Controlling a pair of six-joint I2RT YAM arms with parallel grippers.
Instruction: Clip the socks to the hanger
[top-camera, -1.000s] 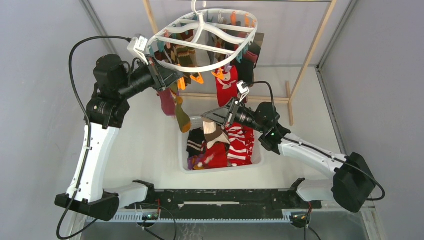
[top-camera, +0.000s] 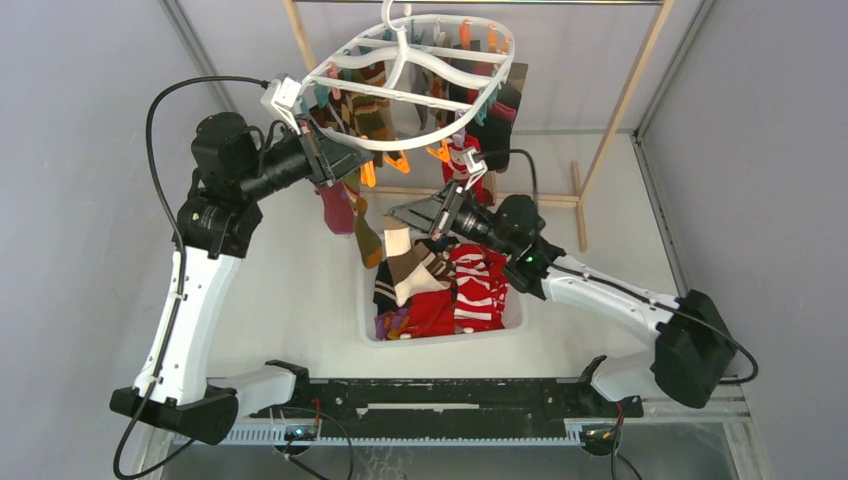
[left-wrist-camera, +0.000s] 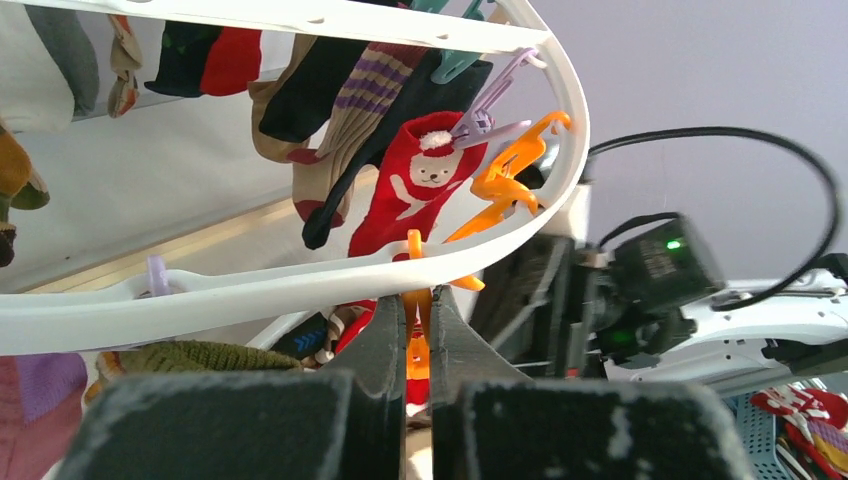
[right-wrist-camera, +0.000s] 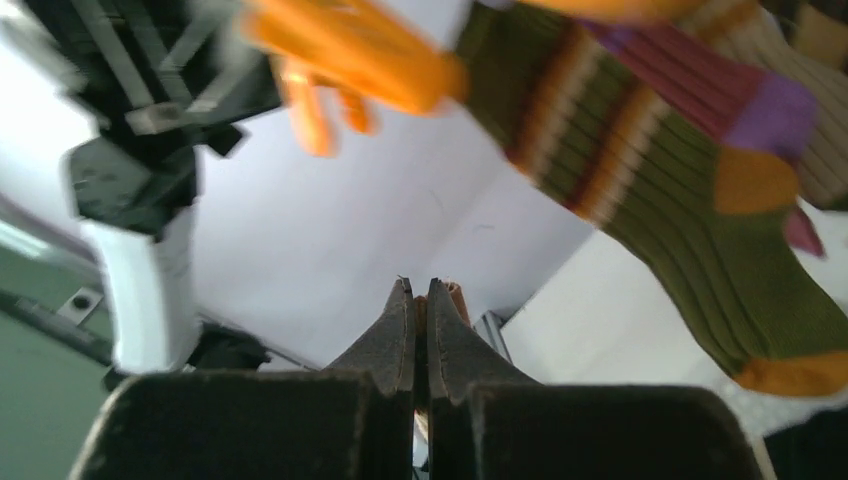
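The white oval hanger (top-camera: 420, 142) carries clips and many hanging socks, among them a red bear sock (left-wrist-camera: 420, 180) and an olive striped sock (right-wrist-camera: 690, 250). My left gripper is shut on an orange clip (left-wrist-camera: 418, 355) on the hanger's front rail. Below the rail, my right gripper (top-camera: 398, 212) is shut with a cream and brown sock (top-camera: 400, 250) dangling from it. In the right wrist view little of that sock shows behind the fingertips.
A white bin (top-camera: 366, 315) of loose socks sits beneath the hanger. The wooden stand (top-camera: 625, 80) surrounds the hanger. Bare table lies either side of the bin.
My right gripper has moved up and left toward the front clips, lifting the cream and brown sock. My left gripper has shifted slightly right with the orange clip.
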